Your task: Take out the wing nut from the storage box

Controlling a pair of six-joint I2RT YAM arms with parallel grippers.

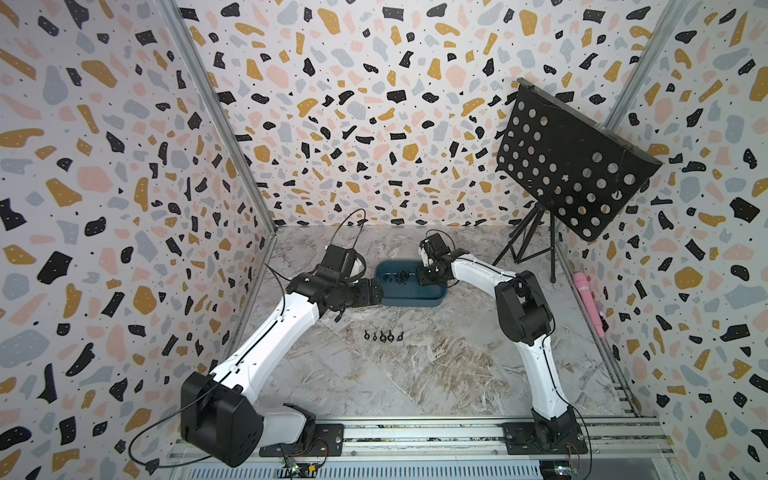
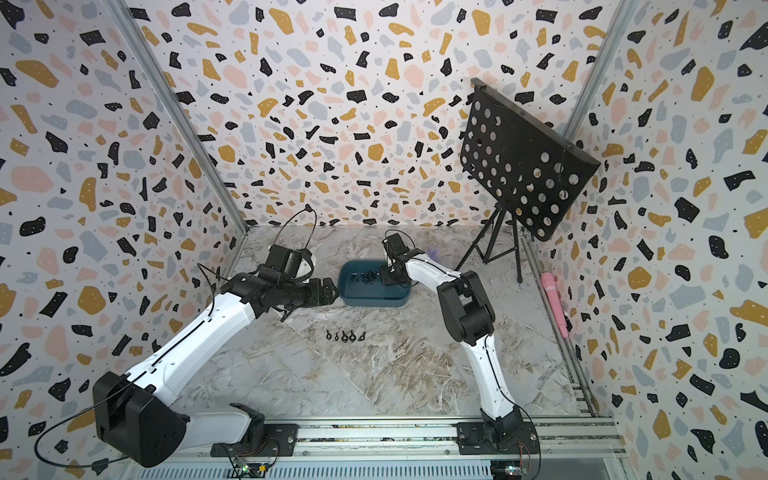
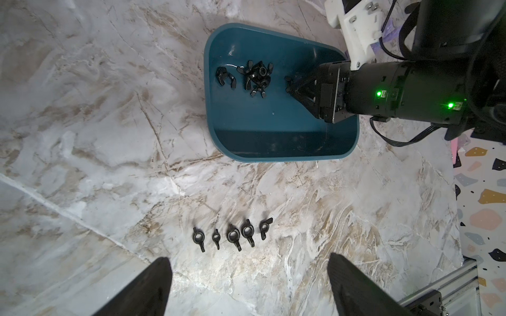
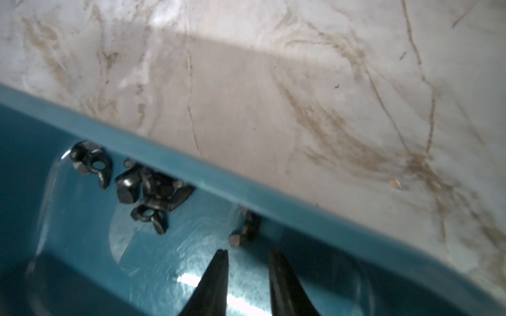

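Note:
The blue storage box (image 3: 284,144) stands on the marble table. Inside, a black wing nut (image 4: 246,229) lies alone near the wall, just ahead of my right gripper. That gripper is inside the box, its fingertips slightly parted with nothing between them. A cluster of wing nuts (image 4: 150,194) and one wing nut apart from it (image 4: 92,162) lie farther along the same side. My left gripper is wide open over the table, empty. A row of several wing nuts (image 3: 233,236) lies on the marble in front of the box.
Bare marble (image 3: 95,173) spreads left of the box and around the row. A black perforated panel on a tripod (image 1: 580,160) stands at the back right. A pink cylinder (image 1: 589,304) lies along the right edge.

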